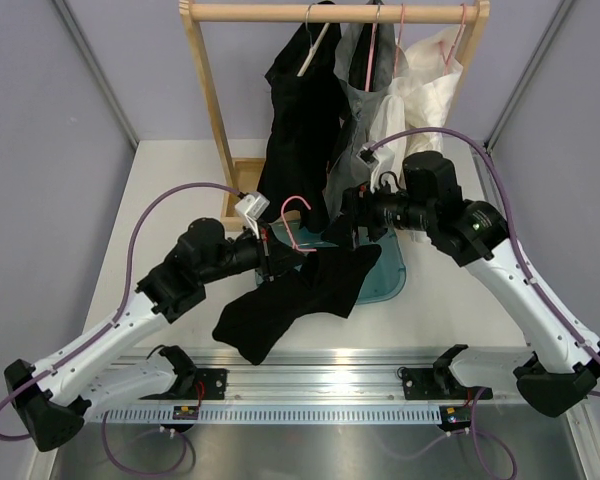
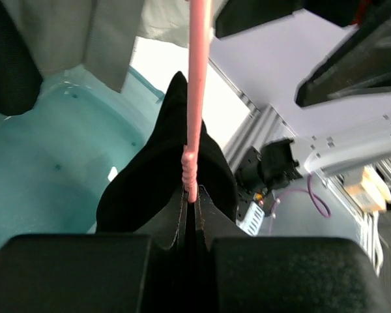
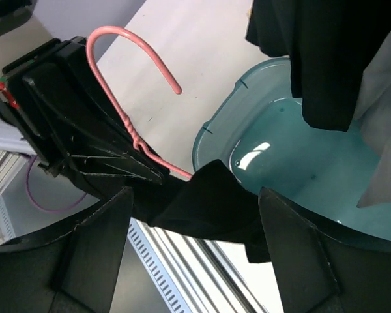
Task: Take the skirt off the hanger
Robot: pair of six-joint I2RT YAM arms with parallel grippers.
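Observation:
A pink hanger (image 1: 288, 215) with its hook upward is held by my left gripper (image 1: 282, 260), shut at the base of the hook. In the left wrist view, the hanger's twisted pink neck (image 2: 190, 171) runs down to the fingertips. The black skirt (image 1: 295, 300) hangs from the hanger, slanting down and left in the top view. My right gripper is open, fingers apart. In the right wrist view, the skirt's upper corner (image 3: 215, 189) appears in the space between those fingers; whether they touch it, I cannot tell. The hanger's lower bar is hidden by cloth.
Beneath the skirt lies a teal bin (image 1: 382, 280). Behind, a wooden rack (image 1: 330, 13) holds a black garment (image 1: 300, 110), a grey one (image 1: 355, 130) and white ones (image 1: 425, 95), close to both arms. Bare table (image 1: 160, 190) shows at the left.

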